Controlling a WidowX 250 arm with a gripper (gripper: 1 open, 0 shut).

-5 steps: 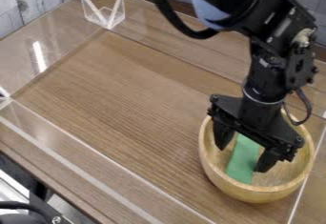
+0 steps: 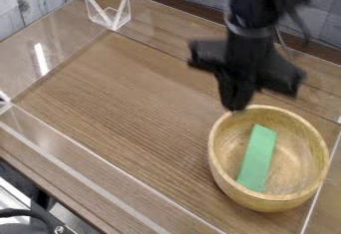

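Note:
A wooden bowl stands at the right front of the table, with a green rectangular block lying inside it. My black gripper hangs above and behind the bowl, its lower parts blurred, apart from the block. It appears shut, with nothing visible between its fingers.
The wooden table has broad clear room at the left and middle. A small clear V-shaped plastic piece stands at the back left, near the table's edge.
My gripper has risen out of the bowl and moved back, away from the green block, which now shows fully in the bowl.

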